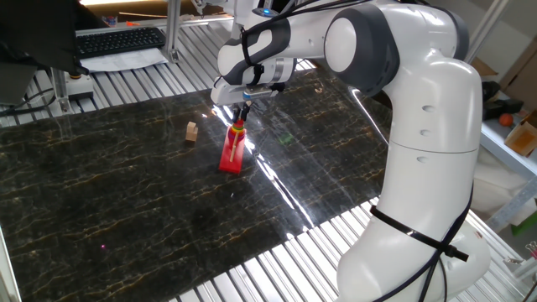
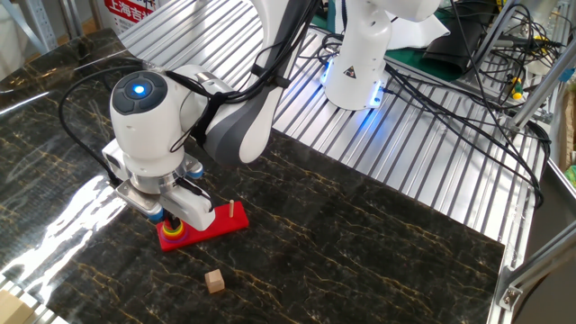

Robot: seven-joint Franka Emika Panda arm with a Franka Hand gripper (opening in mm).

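Observation:
A red board (image 2: 211,226) lies flat on the dark marbled tabletop. One bare wooden peg (image 2: 231,209) rises from one end of it. At its other end sit stacked coloured rings (image 2: 172,232), yellow and reddish. My gripper (image 1: 242,115) points down right over those rings, its dark fingertips at the top of the stack. In the second exterior view the white hand covers most of the fingers. How far apart the fingers stand, and whether a ring is between them, I cannot tell.
A small wooden block (image 2: 214,281) lies a short way from the board. Much of the dark tabletop (image 1: 109,218) is bare. A keyboard (image 1: 121,41) lies on the slatted metal surface beyond it.

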